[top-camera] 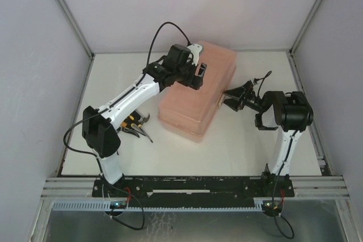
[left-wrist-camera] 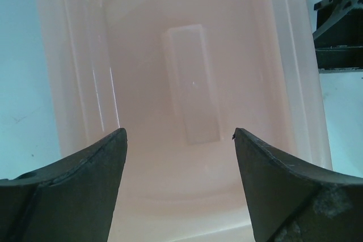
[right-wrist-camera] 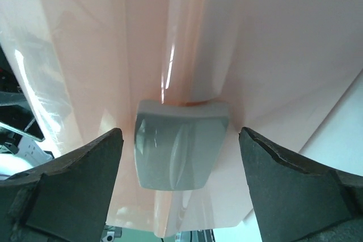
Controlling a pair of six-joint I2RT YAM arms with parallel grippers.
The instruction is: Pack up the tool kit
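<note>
A closed orange-pink tool case (top-camera: 195,94) lies tilted across the middle of the table. Above its lid is my left gripper (top-camera: 198,76); in the left wrist view the fingers (left-wrist-camera: 85,179) are apart, with only the lid's surface (left-wrist-camera: 142,77) and its raised rectangle beyond them. My right gripper (top-camera: 226,98) is at the case's right side. In the right wrist view, a grey latch (right-wrist-camera: 178,148) on that side shows between the parted fingers, with gaps on both sides of it. Several hand tools (top-camera: 136,122) lie left of the case, partly hidden by my left arm.
Bare white tabletop (top-camera: 249,145) surrounds the case at the front and right. A wall (top-camera: 187,9) stands close behind the case's far end. My left arm spans the table's left side.
</note>
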